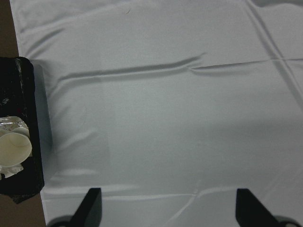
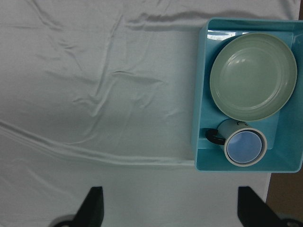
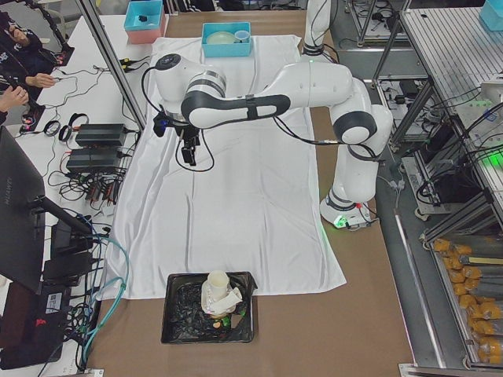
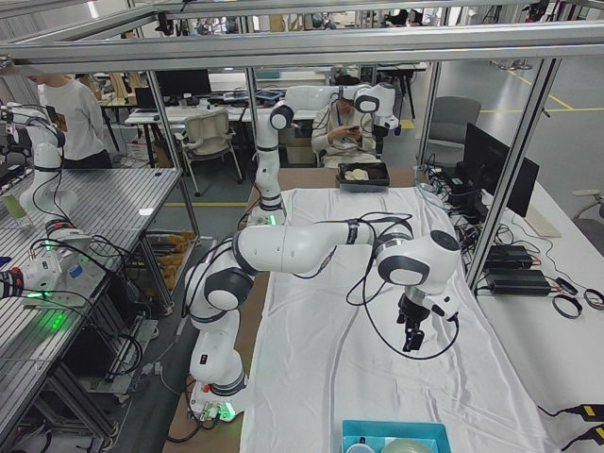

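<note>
My left gripper (image 3: 189, 153) hangs over the white cloth (image 3: 236, 228), between the two containers; in the left wrist view its fingers stand apart with nothing between. A black lined tray (image 1: 19, 85) there holds pale cups (image 1: 14, 149) and crumpled wrapping. My right gripper (image 4: 412, 330) hangs over the cloth near the blue bin (image 2: 201, 94), open and empty in its wrist view. That bin holds a pale green plate (image 2: 253, 75) and a mug (image 2: 244, 146) with a dark handle.
The cloth is clear between the containers. A side table (image 3: 86, 47) with monitor, boxes and cables lies along one side, with a metal post (image 3: 110, 63). A slatted metal table (image 3: 448, 55) stands on the other side. People sit nearby.
</note>
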